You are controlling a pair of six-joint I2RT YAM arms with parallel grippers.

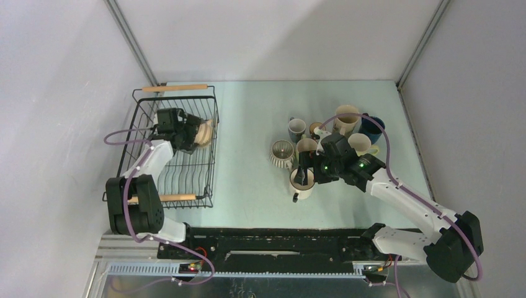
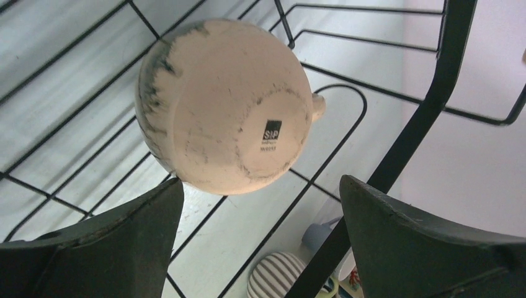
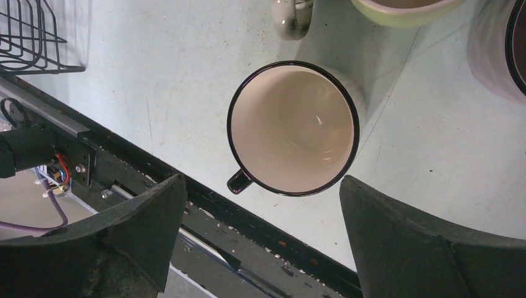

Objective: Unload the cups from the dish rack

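Note:
One cream cup (image 2: 242,112) lies in the dish rack (image 1: 214,167), its stained base with a small printed mark turned toward the left wrist camera. In the top view only part of that cup (image 1: 203,133) shows past my left gripper (image 1: 195,131). The left fingers (image 2: 397,242) are spread wide, the cup just beyond them and nothing between. Over the table, my right gripper is also open. A cream cup with a black rim (image 3: 291,130) stands upright below it, handle toward the front edge, apart from the fingers.
Several cups stand grouped on the table's right side, among them a striped cup (image 1: 282,154), a grey-blue cup (image 1: 296,128) and a dark blue cup (image 1: 371,128). Between rack and cups the table (image 1: 245,143) is bare. The rack's thick top rail (image 2: 397,155) runs beside the left fingers.

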